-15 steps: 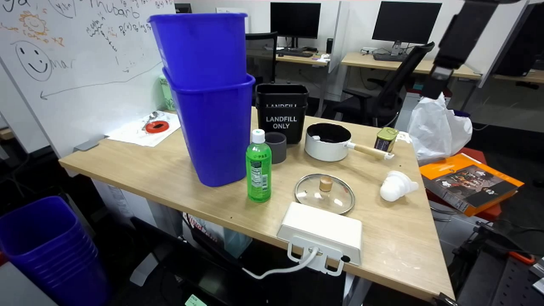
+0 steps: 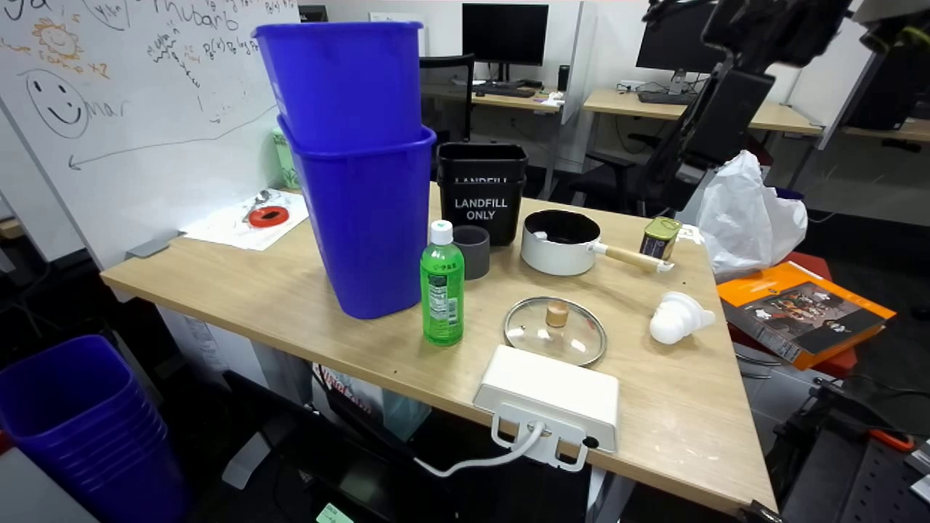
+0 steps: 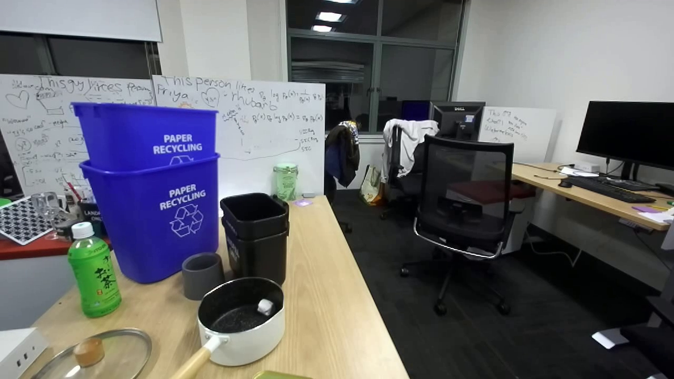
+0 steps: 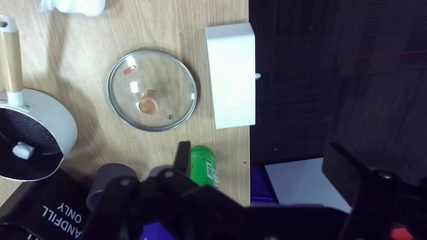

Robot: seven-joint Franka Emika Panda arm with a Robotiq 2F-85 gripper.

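My gripper is open, its two fingers wide apart in the wrist view with nothing held between them. In exterior view 1 the dark arm hangs at the upper right, well above the table. A glass lid [image 2: 555,331] with a wooden knob lies flat on the table. Behind it sits a white pot [image 2: 558,257] with a wooden handle; a small whitish piece [image 3: 265,307] lies inside. A green bottle [image 2: 442,296] stands upright left of the lid. In the wrist view, the left finger partly hides this bottle.
Stacked blue bins [image 2: 366,200] rise tall at the left, near black bins [image 2: 484,205] and a grey cup [image 2: 473,253]. A white box [image 2: 554,392] borders the front edge. A can [image 2: 660,240] and white bottle [image 2: 678,317] stand or lie at right.
In exterior view 1 the arm has shifted left and its gripper has turned, now covering part of the rear monitor and chair. The table objects have not moved.
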